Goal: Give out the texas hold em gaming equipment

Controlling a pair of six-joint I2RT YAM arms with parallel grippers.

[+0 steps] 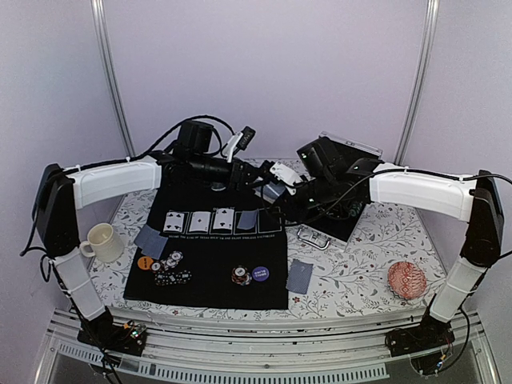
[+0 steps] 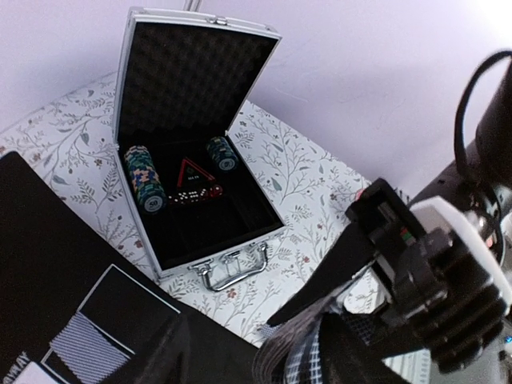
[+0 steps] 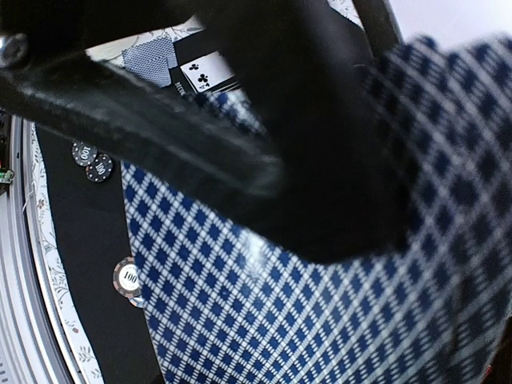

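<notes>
My right gripper (image 1: pixel 280 197) is shut on a blue-backed card deck (image 3: pixel 264 320), whose checked back fills much of the right wrist view. Close against it over the mat's far right part, my left gripper (image 1: pixel 261 173) is part open; in the left wrist view the deck's edge shows near its blurred fingers. Whether they touch the deck I cannot tell. Three face-up cards (image 1: pixel 200 222) lie in a row on the black mat (image 1: pixel 216 284), with a face-down card (image 1: pixel 247 220) to their right. Face-down cards lie at the left (image 1: pixel 150 240) and right (image 1: pixel 299 277) of the mat.
The open silver case (image 2: pixel 216 240) holds chips, dice and a red-edged triangle. Chips (image 1: pixel 172 268) and a purple disc (image 1: pixel 261 274) lie on the near mat. A white mug (image 1: pixel 102 242) stands left, a red patterned coaster (image 1: pixel 406 280) right.
</notes>
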